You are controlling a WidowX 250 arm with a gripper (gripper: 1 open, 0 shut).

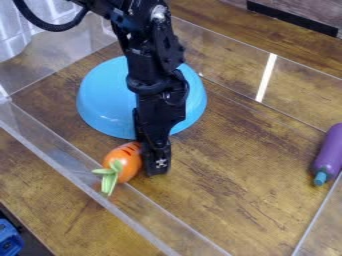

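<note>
The black gripper (152, 160) is lowered to the wooden table at the lower middle of the camera view, just right of an orange toy carrot (120, 158) with pale green leaves. The carrot touches or nearly touches the gripper's left side; whether the fingers are open or shut is hidden in the dark shape. A light blue round bowl or plate (100, 99) lies behind the arm, partly hidden by it.
A purple toy eggplant or similar item (330, 153) lies at the right edge. A clear plastic wall runs along the left and front. The table (247, 130) is bare at the right middle.
</note>
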